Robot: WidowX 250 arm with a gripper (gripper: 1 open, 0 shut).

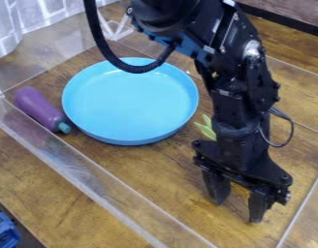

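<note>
My black gripper [239, 189] reaches down from the top right to the wooden table in the lower right, its fingertips at the surface. A small orange bit shows between or behind the fingers, too hidden to identify, and I cannot tell whether they grip it. A yellow-green object [206, 128] lies partly hidden behind the wrist.
A blue plate [129, 97] sits at the upper left. A purple eggplant-like object [42, 108] lies at the left. A pale strip crosses the lower left, with a blue object [1, 231] in that corner. Bare wood [136, 184] lies left of the gripper.
</note>
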